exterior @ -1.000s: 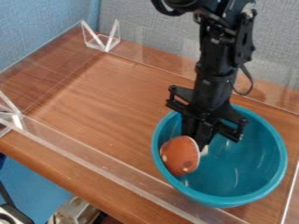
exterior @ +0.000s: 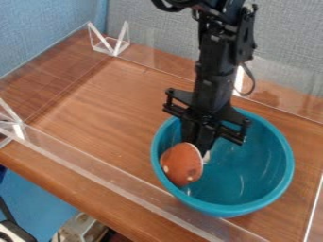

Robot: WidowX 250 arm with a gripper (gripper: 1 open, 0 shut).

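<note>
My gripper (exterior: 199, 137) reaches down into a teal bowl (exterior: 252, 180) on the wooden table, near its back-left rim. It is shut on an orange-red round object (exterior: 182, 165) with a pale part behind it, which sits inside the bowl against the left wall. The fingertips are partly hidden by the object.
The wooden table (exterior: 101, 104) is clear to the left of the bowl. Clear acrylic strips run along its edges, with white brackets (exterior: 110, 45) at the back left and at the left side. Grey and blue padded walls stand behind.
The gripper, the orange-red object and the bowl have all shifted left and slightly up in the view, together.
</note>
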